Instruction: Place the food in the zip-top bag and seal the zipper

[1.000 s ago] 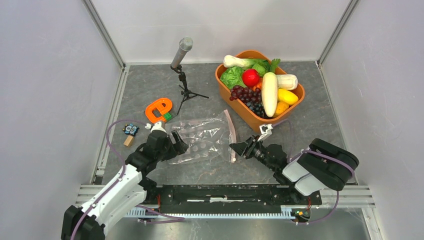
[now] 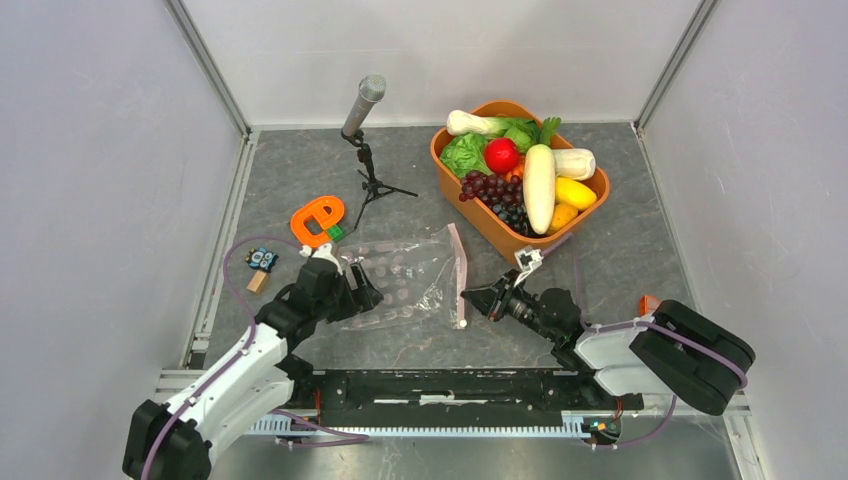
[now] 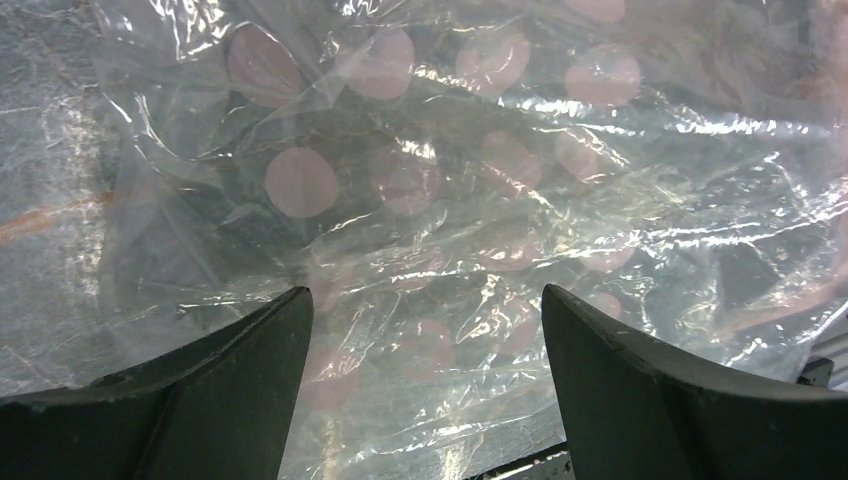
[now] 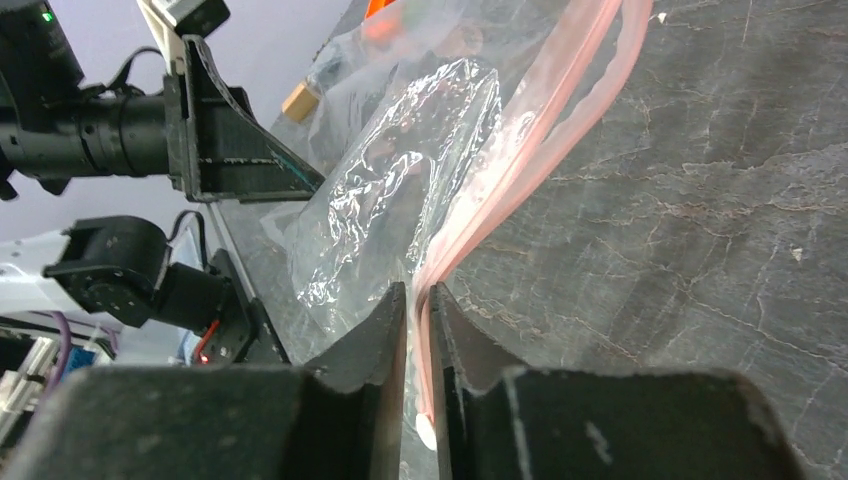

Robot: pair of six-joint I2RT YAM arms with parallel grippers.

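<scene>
The clear zip top bag (image 2: 405,275) lies flat on the grey table, its pink zipper strip (image 2: 459,272) along the right side. In the right wrist view the strip (image 4: 525,155) stands raised, its two layers a little apart at the far part. My right gripper has its fingertips close together around the strip's near end; whether they press on it is unclear. My left gripper is open above the bag's left part, only the spotted film (image 3: 410,180) showing between its fingers. Food fills the orange basket (image 2: 475,225); none shows inside the bag.
A microphone (image 2: 371,92) on a small tripod stands behind the bag. An orange letter-shaped piece (image 2: 308,212), a blue patterned block (image 2: 261,258) and a wooden block (image 2: 256,281) lie at the left. The table right of the basket is clear except for an orange object partly hidden by the right arm.
The right arm's elbow has swung outward to the right, while its gripper stays around the strip. The strip has shifted slightly left, and the film lies differently. The left gripper has moved slightly right.
</scene>
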